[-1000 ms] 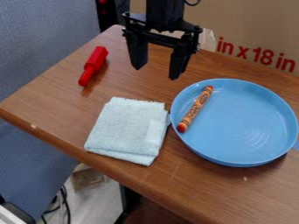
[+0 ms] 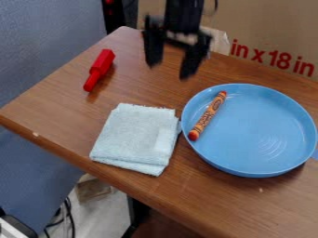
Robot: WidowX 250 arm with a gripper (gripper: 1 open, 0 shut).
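The black gripper (image 2: 176, 58) hangs over the back middle of the wooden table, blurred, its two fingers pointing down and set apart, with nothing seen between them. Below it to the right, a blue plate (image 2: 261, 135) holds an orange-red crayon-like stick (image 2: 207, 115) on its left part. A folded pale blue cloth (image 2: 132, 139) lies left of the plate. A red cylindrical object (image 2: 99, 69) lies at the back left.
A cardboard box (image 2: 274, 37) with red lettering stands behind the table. The table's left edge (image 2: 37, 131) borders a drop to the floor. Bare wood (image 2: 137, 88) lies between the red object and the plate.
The gripper is now slightly higher than about a second ago and blurred. The objects on the table have not moved.
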